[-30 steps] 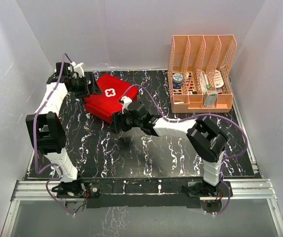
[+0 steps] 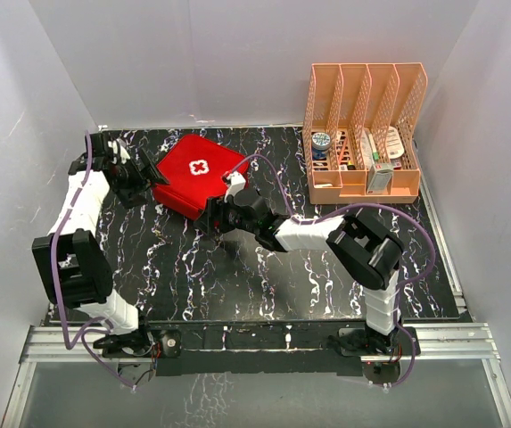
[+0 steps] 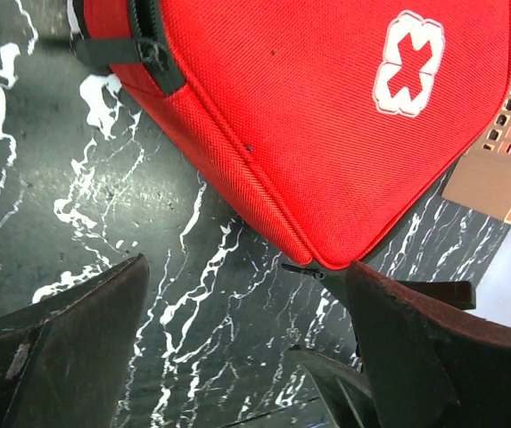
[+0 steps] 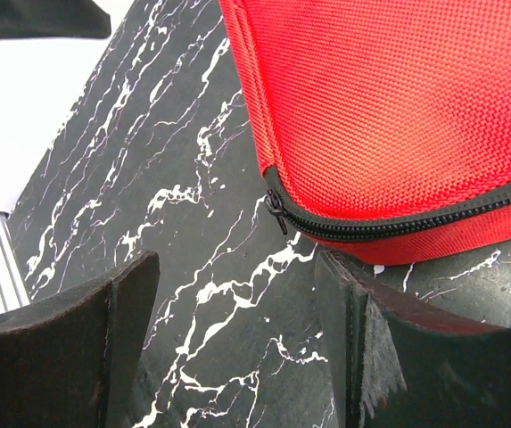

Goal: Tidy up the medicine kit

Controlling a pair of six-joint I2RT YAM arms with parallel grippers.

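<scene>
A red zip bag [image 2: 197, 169] with a white cross lies on the black marbled table at the back left. My left gripper [image 2: 148, 178] is at the bag's left corner, open; in the left wrist view its fingers [image 3: 59, 348] frame bare table below the bag's edge. My right gripper [image 2: 207, 214] is at the bag's front corner; in the right wrist view it stands open, nothing between its fingers, just short of the zipper puller [image 4: 275, 205] at the corner.
A salmon organizer [image 2: 362, 183] with compartments, holding a jar and several packages, stands at the back right. The front middle of the table [image 2: 237, 285] is clear. White walls enclose the sides and back.
The left arm has swung toward the front and left, away from over the bag's top-left toward its outer side. The right arm has shifted only slightly; the bag looks unmoved.
</scene>
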